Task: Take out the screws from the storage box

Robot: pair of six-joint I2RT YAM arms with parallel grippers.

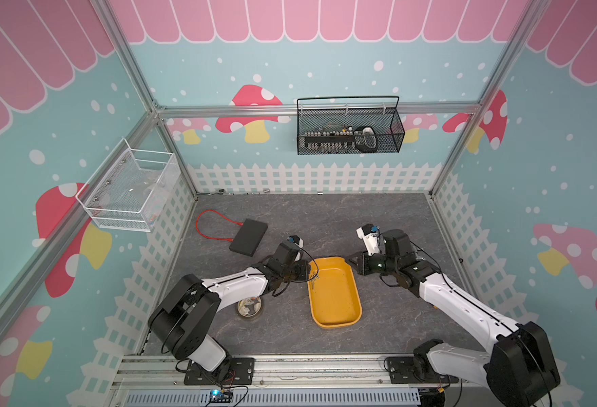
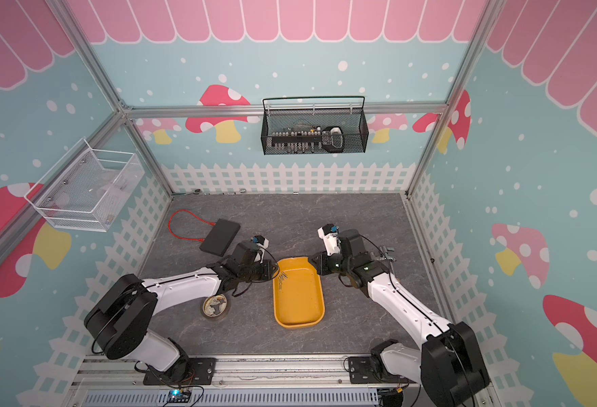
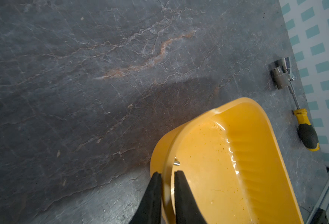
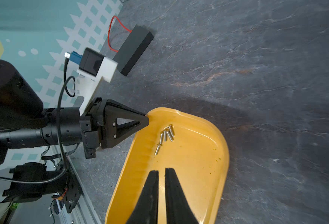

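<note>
The yellow storage box (image 1: 335, 298) rests on the dark table between the arms. Several silver screws (image 4: 165, 135) lie loose inside it, grouped by its back-left corner. My left gripper is shut on the box's left wall, one finger on either side of the rim. At the box's back-right corner, my right gripper (image 1: 350, 259) is level with or above the rim; how high I cannot tell. In the right wrist view, its fingers (image 4: 149, 190) stand a narrow gap apart with nothing between them.
A black flat case (image 1: 249, 236) with a red cord lies back left, and a round dish (image 1: 249, 307) sits under the left arm. To the right lie a yellow-black screwdriver (image 3: 307, 130) and metal fittings (image 3: 281, 76). Bare table stretches behind the box.
</note>
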